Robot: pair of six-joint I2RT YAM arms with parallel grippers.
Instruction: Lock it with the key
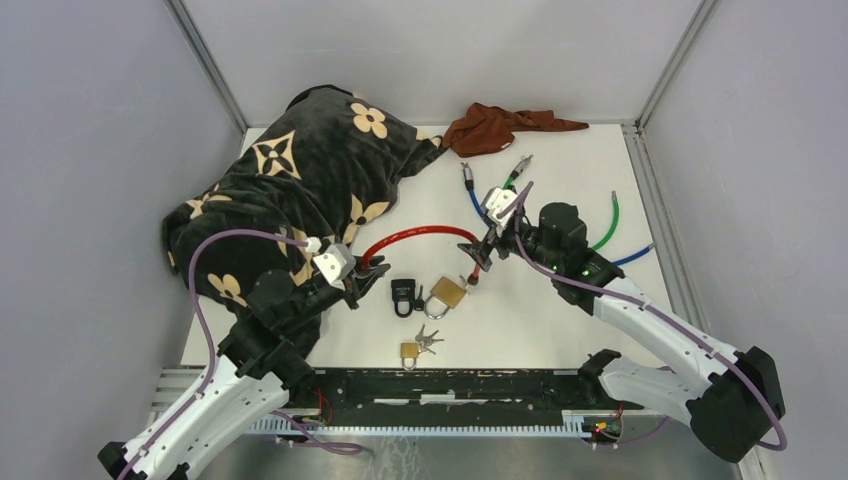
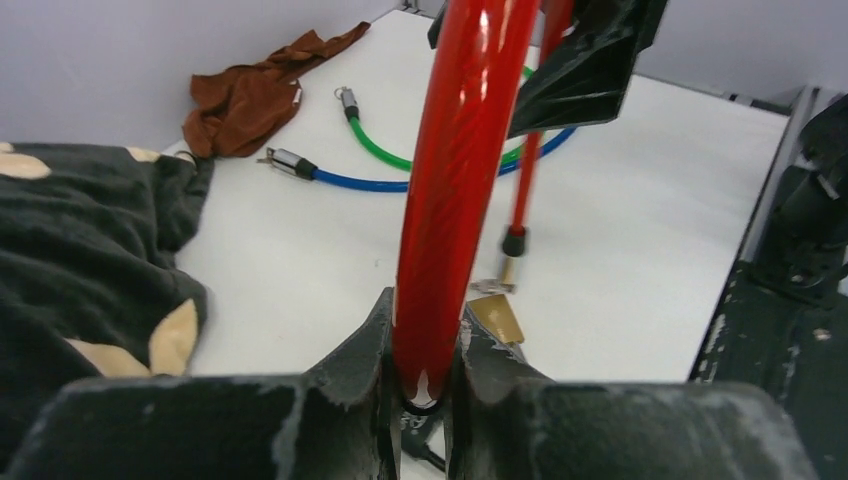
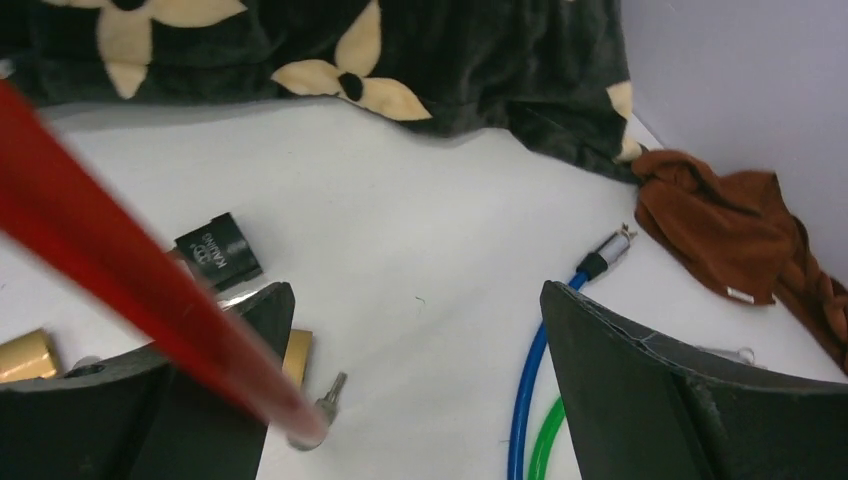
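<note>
A red cable lock (image 1: 425, 231) arches in the air between the two arms. Its near end stands upright in my left gripper, which is shut on it. From the arch the other end hangs down with a black and metal tip (image 2: 514, 243), close to my right gripper (image 1: 483, 254). That gripper is open; in the right wrist view the red cable (image 3: 160, 290) passes in front of the left finger. On the table below lie a brass padlock (image 1: 447, 292), a black padlock (image 1: 403, 290), a small brass padlock (image 1: 409, 351) and keys (image 1: 428, 339).
Blue (image 3: 530, 380) and green (image 3: 546, 440) cable locks lie on the table's right side. A dark patterned blanket (image 1: 300, 170) covers the left, and a brown cloth (image 1: 510, 127) is at the back. White tabletop (image 1: 560, 320) shows bare at the front right.
</note>
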